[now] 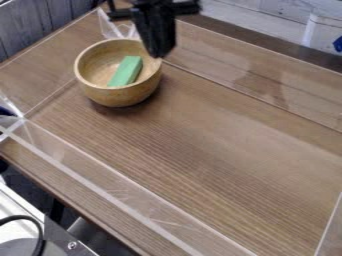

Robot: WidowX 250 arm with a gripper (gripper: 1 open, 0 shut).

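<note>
A wooden bowl (103, 88) sits on the table at the upper left, with a green block (126, 73) lying in it. My gripper (159, 45) hangs just above the bowl's back right rim, dark and blurred. It is shut, and nothing shows between its fingers.
The bare wooden tabletop (214, 160) is free to the right and front of the bowl. Clear tape or plastic strips run along its left and back. Cables and a pale item lie past the lower left edge.
</note>
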